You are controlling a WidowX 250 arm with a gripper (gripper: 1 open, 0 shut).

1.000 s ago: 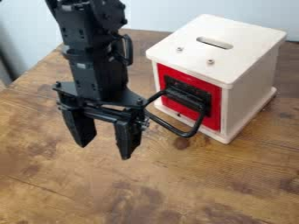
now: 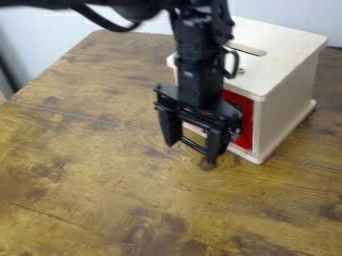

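My black gripper (image 2: 193, 148) hangs in the middle of the view, over the table just in front of a pale wooden box (image 2: 281, 80) with a slot in its top. The box's red front panel (image 2: 241, 105) is mostly hidden behind the gripper and arm, as is the black handle on it. The fingers are spread apart; whether anything is between them is hard to see in the blur.
The wooden table (image 2: 94, 180) is clear to the left and in the foreground. A white wall (image 2: 67, 20) stands behind the table.
The gripper has moved right and somewhat up, from left of the box to in front of its red panel, which it now covers.
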